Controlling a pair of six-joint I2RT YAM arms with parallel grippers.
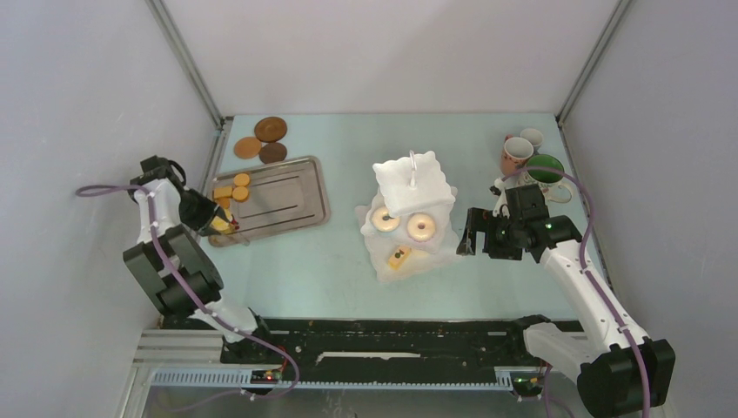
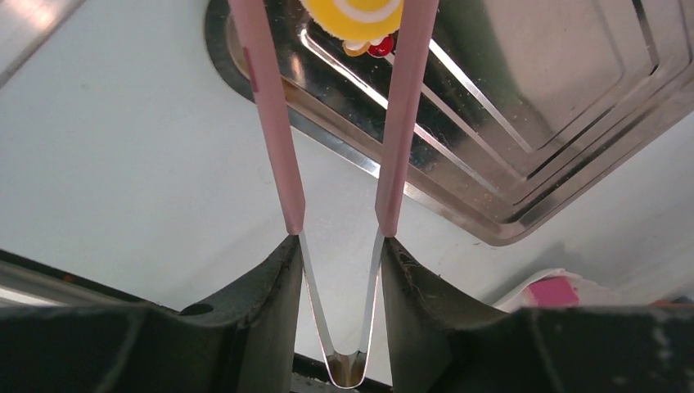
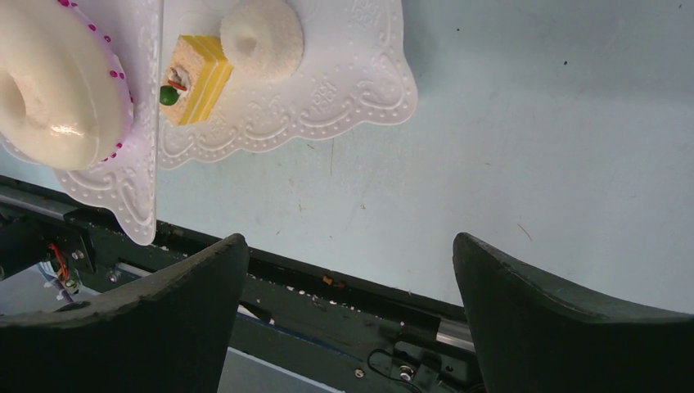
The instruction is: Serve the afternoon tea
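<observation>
My left gripper is closed against both arms of a pair of tongs [image 2: 277, 123], which stand spread apart between its fingers. In the left wrist view a yellow round piece of food [image 2: 360, 10] shows between the tongs' arms over the metal tray [image 2: 499, 225]; their tips are out of frame. From above, the gripper is at the tray's left end, beside a yellow treat [image 1: 224, 221] and several orange-brown pieces [image 1: 241, 193]. My right gripper is open and empty, right of the tiered white stand [image 1: 409, 187].
Donuts [image 1: 421, 227] and a small yellow cake [image 1: 399, 258] sit on the stand's tiers. Brown coasters [image 1: 271, 129] lie at the back left. Cups, including a green-lined mug [image 1: 546, 165], stand at the back right behind my right arm. The front middle of the table is clear.
</observation>
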